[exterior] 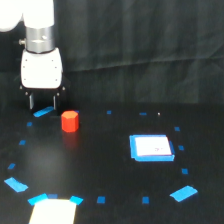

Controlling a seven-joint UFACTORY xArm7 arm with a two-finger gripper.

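My gripper hangs at the upper left with its two fingers well apart, and no object shows between them. Just to the right of it and a little lower, apart from the fingers, a small red-orange block rests on the dark table. Right of centre lies a white rectangle with a bright blue border. A cream-coloured square at the bottom left is partly cut off by the frame's edge.
Small blue marks dot the black table. Larger light-blue strips lie at the left, the right and under the gripper. A dark curtain hangs behind. The table's middle is clear.
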